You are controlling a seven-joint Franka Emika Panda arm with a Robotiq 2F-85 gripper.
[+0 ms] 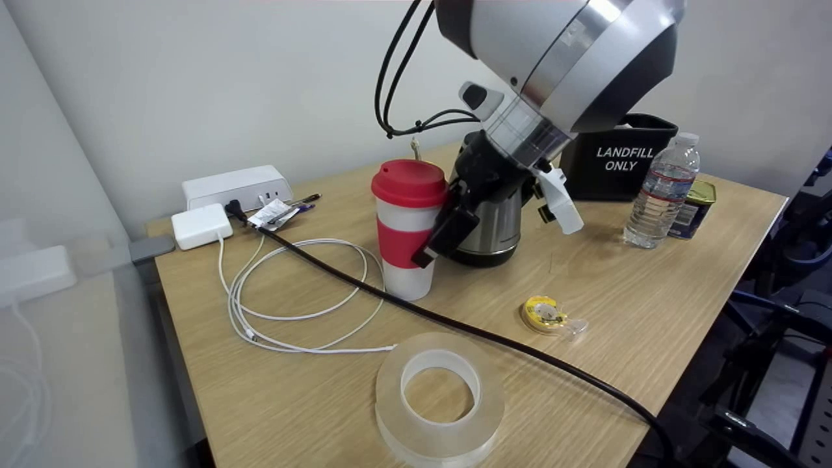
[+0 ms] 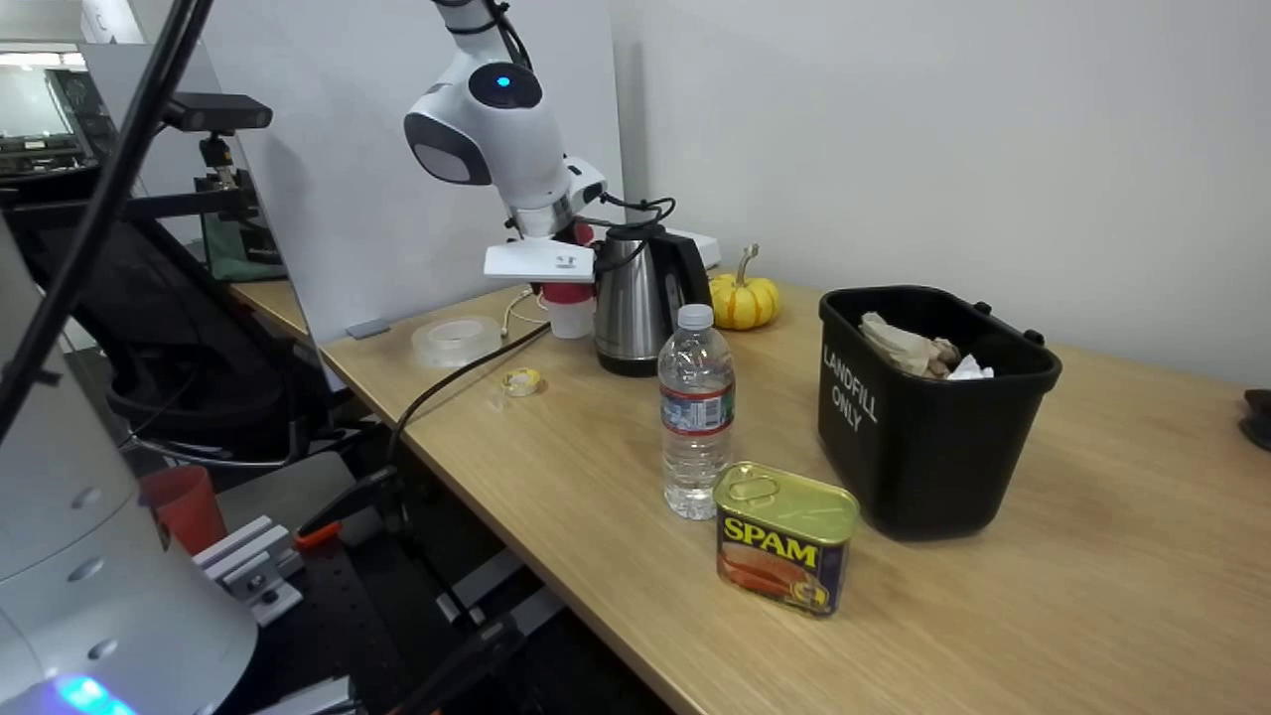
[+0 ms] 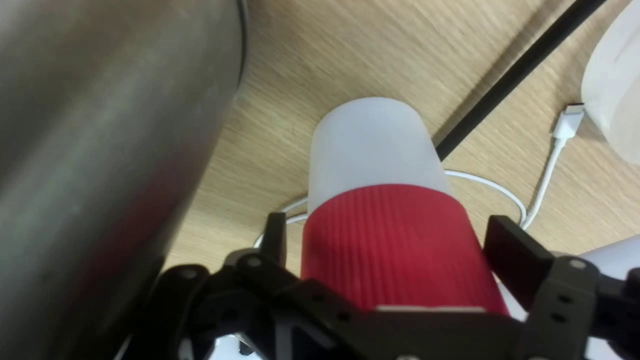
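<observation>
A white cup (image 1: 406, 282) with a red lid and red sleeve stands upright on the table in exterior view 1. My gripper straddles it. In the wrist view the ribbed red sleeve (image 3: 393, 246) lies between the spread fingers. Bare wood shows between the left finger and the cup, while the right finger is close against the cup or touching it. A steel kettle (image 1: 499, 226) stands right beside the cup, partly hidden by the gripper. The far finger is hidden in exterior view 1.
A black power cable (image 1: 499, 338) crosses close to the cup's base. Around it lie a white charging cable (image 1: 312, 316), a large tape roll (image 1: 487, 398) and a small yellow tape (image 1: 543, 312). A bottle (image 2: 697, 465), a Spam can (image 2: 780, 560) and a black bin (image 2: 941, 441) stand further off.
</observation>
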